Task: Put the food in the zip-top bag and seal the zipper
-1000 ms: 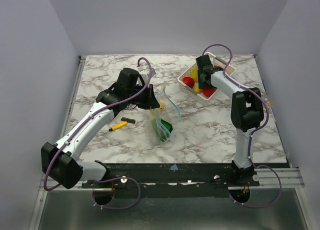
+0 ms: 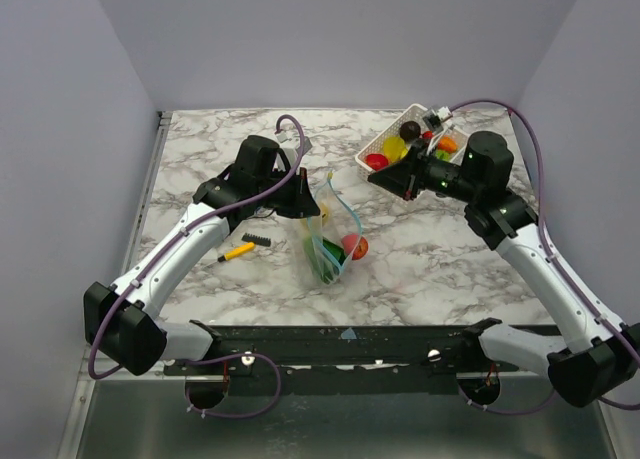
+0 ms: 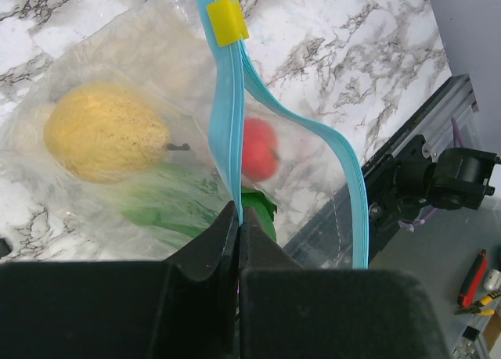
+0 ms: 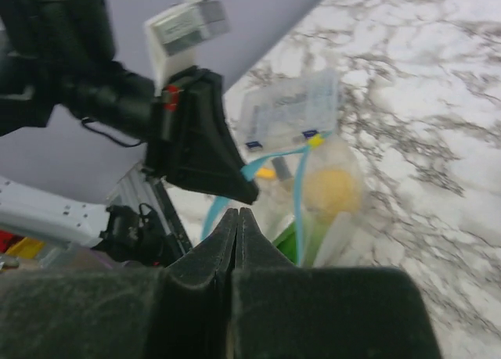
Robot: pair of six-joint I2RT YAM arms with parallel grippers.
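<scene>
The clear zip bag [image 2: 325,264] with blue zipper rim holds a yellow fruit [image 3: 106,132] and something green [image 3: 172,202]; a red item [image 3: 258,148] is outside it. My left gripper [image 2: 310,211] is shut on the bag's blue zipper edge, seen between its tips in the left wrist view. A red round piece [image 2: 358,246] shows at the bag's right side; inside or outside is unclear. My right gripper [image 2: 405,193] hangs right of the bag, shut, with nothing visible between its fingers.
The white basket [image 2: 375,139] of food stands at the back right. A yellow-handled tool [image 2: 236,251] and black brush [image 2: 255,240] lie left of the bag. The front right table is clear.
My right arm has left the basket and moved toward the bag; the red piece it carried now shows at the bag's right side. The left gripper holds still.
</scene>
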